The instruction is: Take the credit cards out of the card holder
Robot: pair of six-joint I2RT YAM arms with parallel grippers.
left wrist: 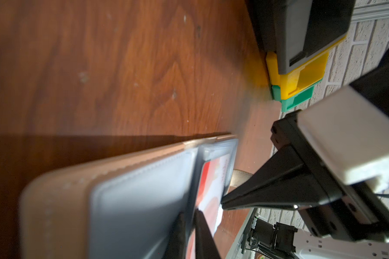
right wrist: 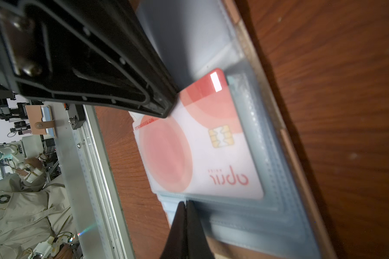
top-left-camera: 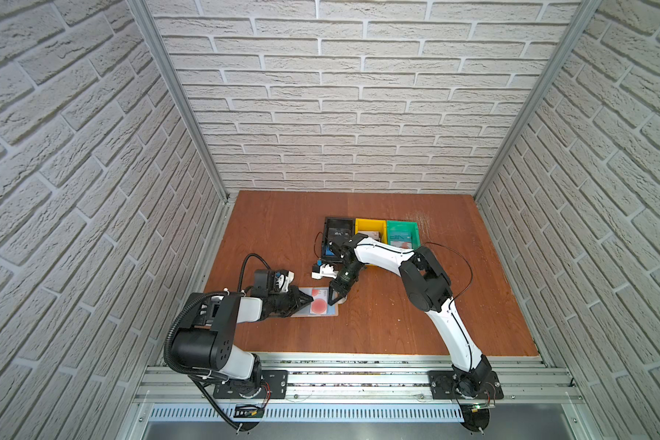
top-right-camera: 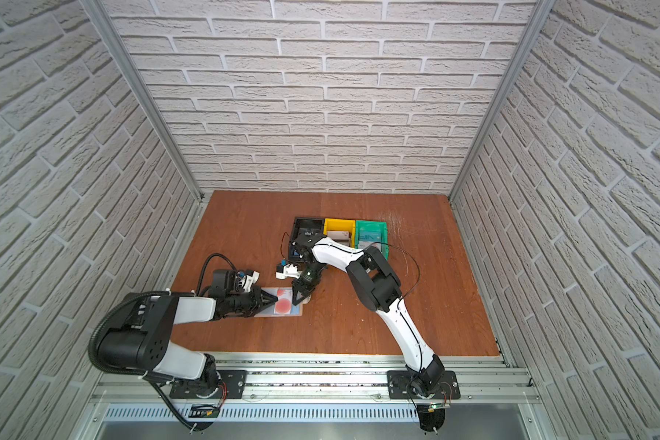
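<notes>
The open card holder [left wrist: 138,198], tan with clear sleeves, lies at the table's front left. A white-and-red card [right wrist: 194,151] is in its sleeves; the right wrist view shows its face. My left gripper [top-left-camera: 303,300] is at the card's edge from the left; in the left wrist view its tips are low on the sleeves beside the card, and their opening is unclear. My right gripper [top-left-camera: 333,297] rests shut on the holder's right part, its fingertips at the clear sleeve below the card in the right wrist view, with no object visible between them.
Behind the arms stand a black bin [top-left-camera: 338,227], a yellow bin [top-left-camera: 370,224] and a green bin [top-left-camera: 410,233], some with cards inside. The table's right side is clear; the front rail lies just below the holder.
</notes>
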